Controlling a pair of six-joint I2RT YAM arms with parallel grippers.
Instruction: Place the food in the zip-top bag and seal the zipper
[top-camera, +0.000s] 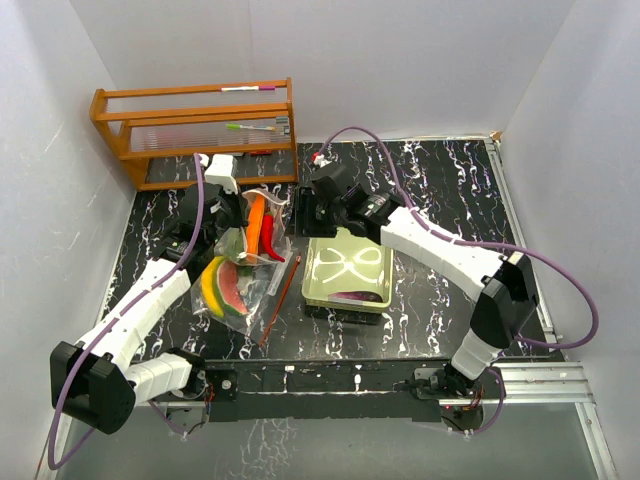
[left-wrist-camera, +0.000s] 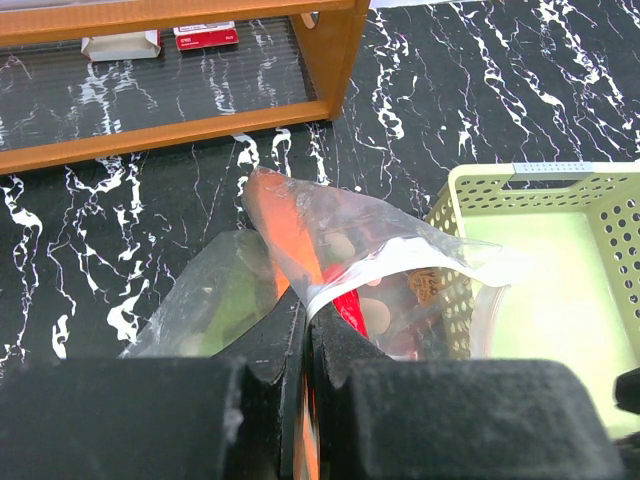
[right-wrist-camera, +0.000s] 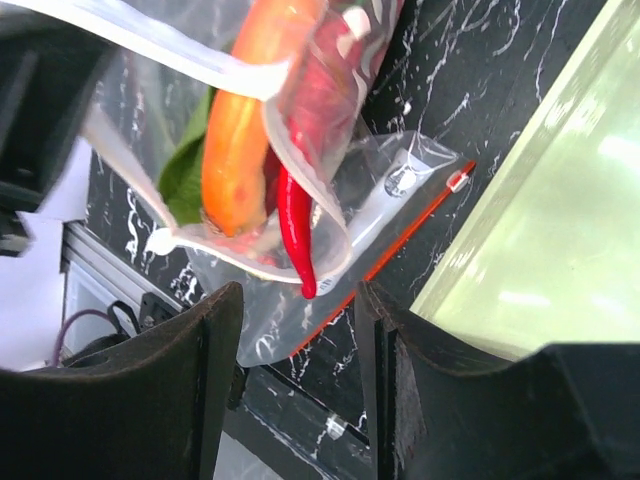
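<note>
A clear zip bag (left-wrist-camera: 370, 230) holds an orange carrot (right-wrist-camera: 250, 120) and a red pepper (right-wrist-camera: 297, 225), whose tip pokes to the bag's rim, with green food behind. My left gripper is shut on the bag's upper edge. My right gripper hangs open to the right of the bag, above the green bin, nothing between its fingers. A second flat bag with watermelon (top-camera: 228, 286) and yellow food lies below the held one.
A pale green bin (top-camera: 347, 270) sits right of the bags, with a red zipper slider strip (top-camera: 282, 300) between. A wooden rack (top-camera: 195, 115) stands at the back left.
</note>
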